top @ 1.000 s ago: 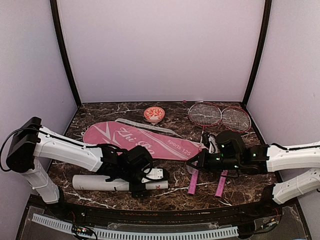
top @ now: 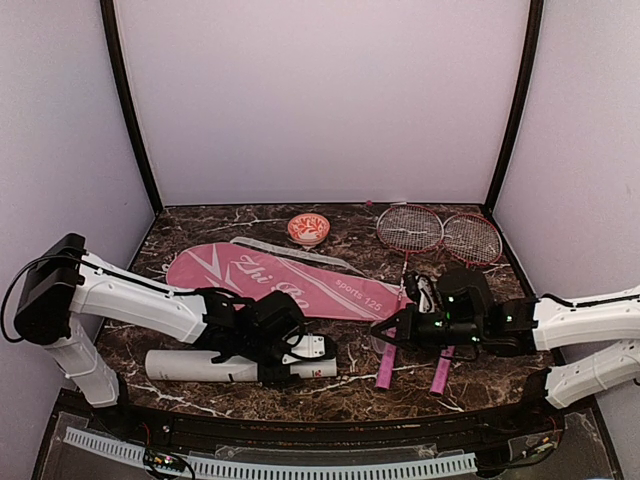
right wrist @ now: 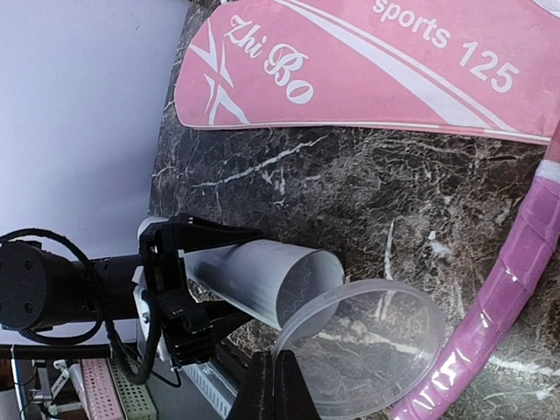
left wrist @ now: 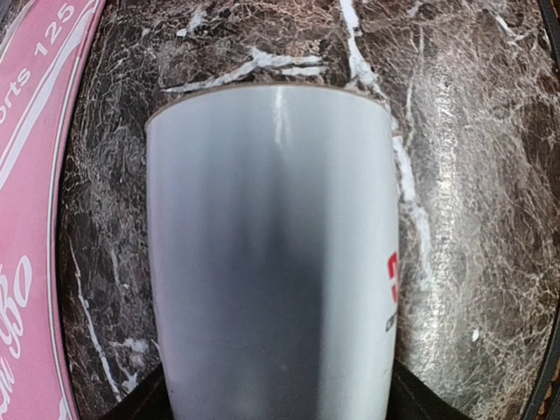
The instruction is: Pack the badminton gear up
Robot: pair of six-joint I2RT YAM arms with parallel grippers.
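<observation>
The white shuttlecock tube [top: 190, 366] lies on its side at the table's front left, and my left gripper is shut around it near its right end. That end is open; in the right wrist view its hollow mouth shows. A clear round lid [right wrist: 376, 350] is pinched by its rim in my right gripper, just right of the tube mouth and apart from it in the top view. The pink racket bag [top: 270, 280] lies flat behind the tube. Two rackets [top: 410, 229] [top: 472, 240] lie at right, their pink handles [top: 385, 372] [top: 442, 372] toward the front.
An orange patterned bowl [top: 308, 229] stands at the back middle. My right arm hangs over the racket handles. Bare dark marble table [top: 320, 400] shows between the tube and the handles. White walls enclose the back and sides.
The right gripper has moved slightly toward the front and left with the lid. The left arm and the tube look the same.
</observation>
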